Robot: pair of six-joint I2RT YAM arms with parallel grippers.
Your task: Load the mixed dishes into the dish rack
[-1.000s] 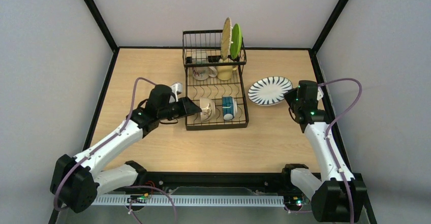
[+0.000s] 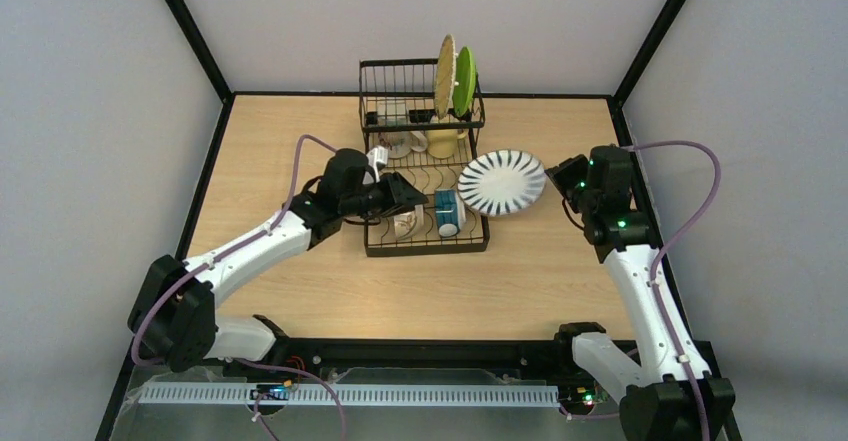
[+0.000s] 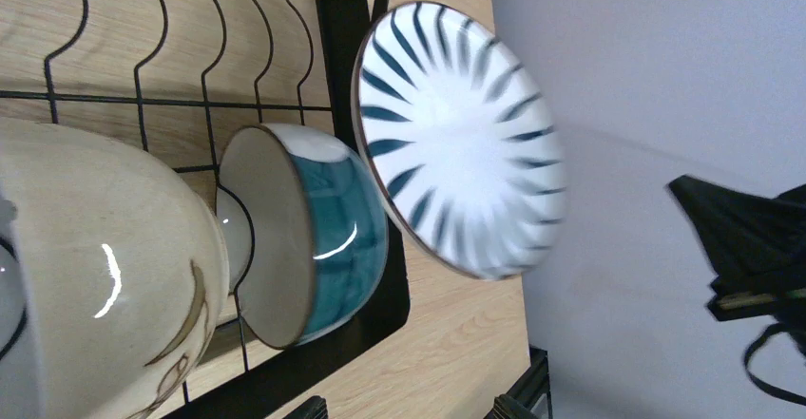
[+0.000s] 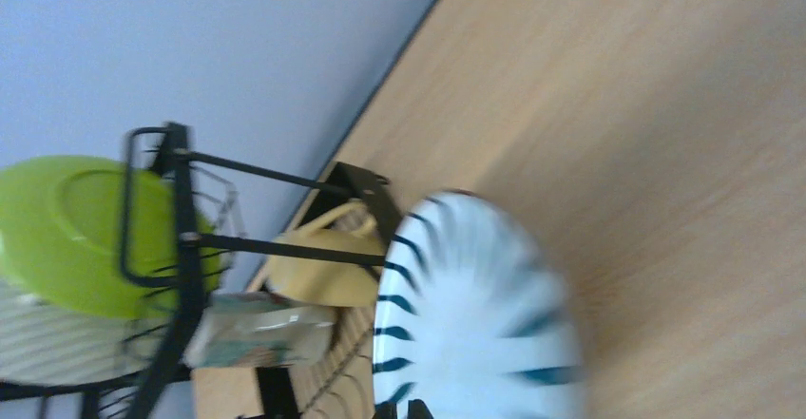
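Observation:
A white plate with dark blue stripes (image 2: pixel 501 182) is in the air at the rack's right side, tilted and motion-blurred in the wrist views. In the left wrist view a clear gap separates this plate (image 3: pixel 461 143) from my right gripper. That gripper's tips (image 4: pixel 402 409) look shut, nothing visible between them. My left gripper is open and empty, above the front of the black dish rack (image 2: pixel 425 249). Below it, a cream bowl (image 3: pixel 105 267) and a teal bowl (image 3: pixel 337 238) stand on edge in the lower tier.
On the upper tier a tan plate (image 2: pixel 445 76) and a green plate (image 2: pixel 464 81) stand upright. A yellow mug (image 2: pixel 441 143) and a patterned white mug (image 2: pixel 393 145) sit at the back of the lower tier. The tabletop (image 2: pixel 540 281) is bare on both sides.
The striped plate has moved left to the rack's side and come away from the right gripper's tips. My left gripper has moved right, over the bowls.

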